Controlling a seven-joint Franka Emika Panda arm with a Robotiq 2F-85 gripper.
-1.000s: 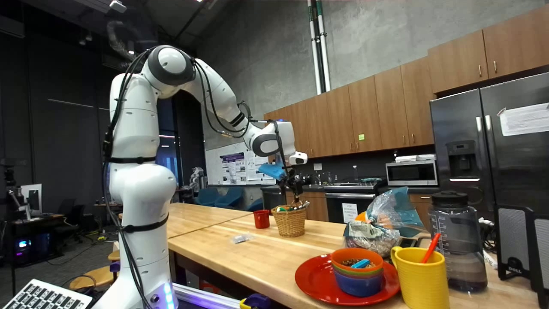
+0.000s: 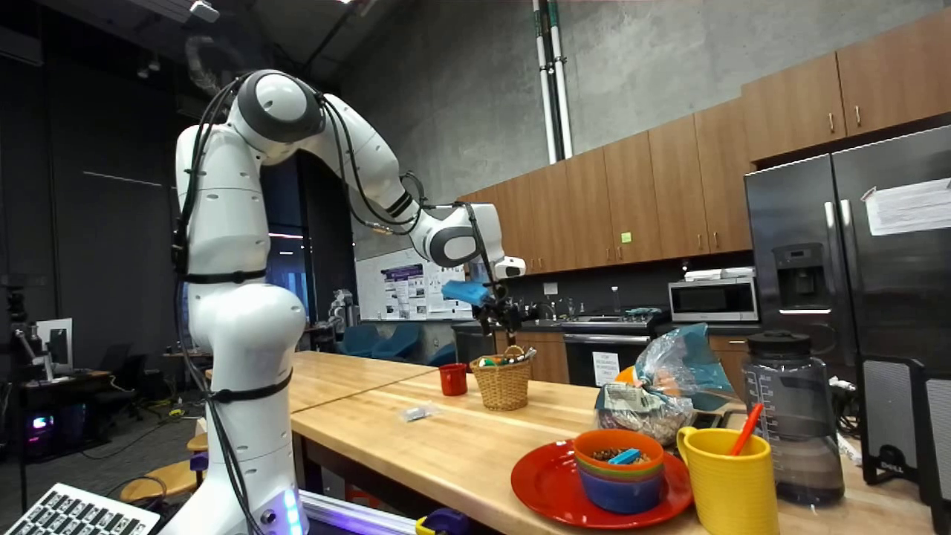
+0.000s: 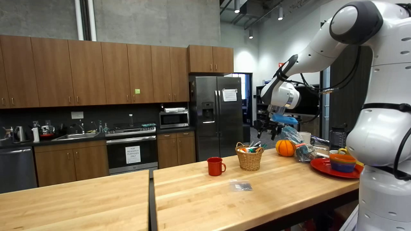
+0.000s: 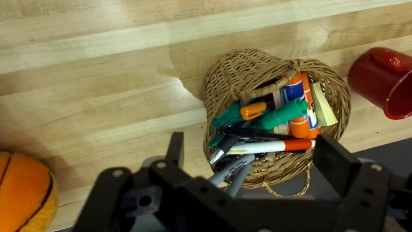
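Observation:
Above the wicker basket my gripper stands open in the wrist view, one finger left of the basket and the other finger over its lower right side. Nothing is held between them. Green markers, a white-and-orange marker, grey pens, orange glue sticks and a yellow paper pad fill the basket. In the second exterior view the gripper hangs beyond and above the basket.
A red mug stands beside the basket. An orange pumpkin sits on its other side. A small clear packet lies in front. A red plate with stacked bowls and a yellow mug are at the near end. The far tabletop is clear.
In exterior view 1 the arm has drawn back slightly to the left, and the gripper sits a little farther left and higher above the basket. The tabletop objects have stayed put.

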